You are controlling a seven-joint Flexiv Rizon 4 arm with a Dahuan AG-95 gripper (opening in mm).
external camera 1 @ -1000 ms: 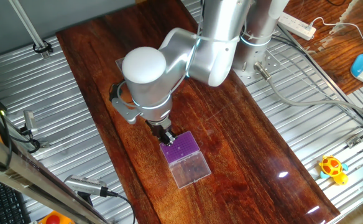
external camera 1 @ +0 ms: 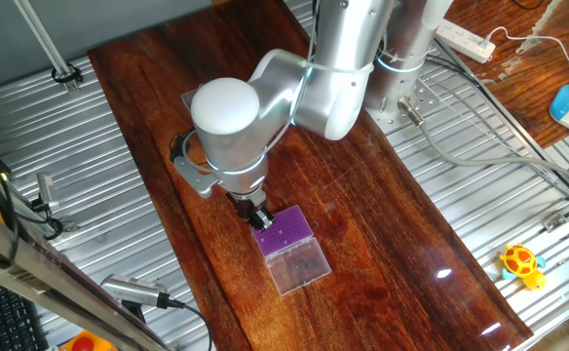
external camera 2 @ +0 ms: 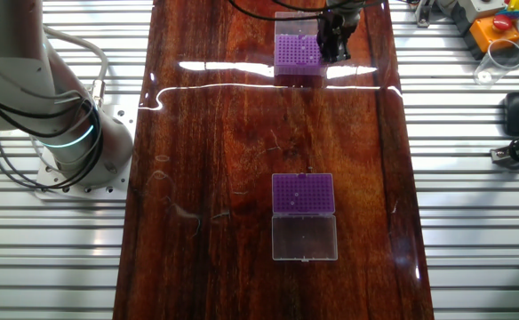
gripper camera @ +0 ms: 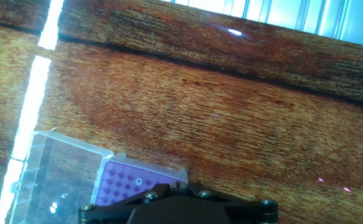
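A purple rack box (external camera 1: pixel 283 230) lies open on the wooden table, its clear lid (external camera 1: pixel 298 266) folded out flat. A few pale specks sit among its holes. My gripper (external camera 1: pixel 263 222) is over the rack's edge, on the side away from the lid. In the wrist view, the black fingers (gripper camera: pixel 151 196) come close together beside the purple grid (gripper camera: pixel 128 180); they look shut, and I cannot tell if anything tiny is between them. Exterior view 2 has the gripper (external camera 2: pixel 338 55) at the right side of that rack (external camera 2: pixel 297 53). A second purple rack (external camera 2: pixel 303 193) lies open farther along the table.
Bare tabletop (external camera 2: pixel 233 142) separates the two racks. The arm's base (external camera 2: pixel 86 147) stands at the table's side. A clear cup (external camera 2: pixel 499 62) and a control box with buttons (external camera 2: pixel 495 28) are off the table. A toy turtle (external camera 1: pixel 521 261) sits on the metal slats.
The arm has shifted only very slightly, its wrist a touch lower in exterior view 1. The rack and its lid have not moved.
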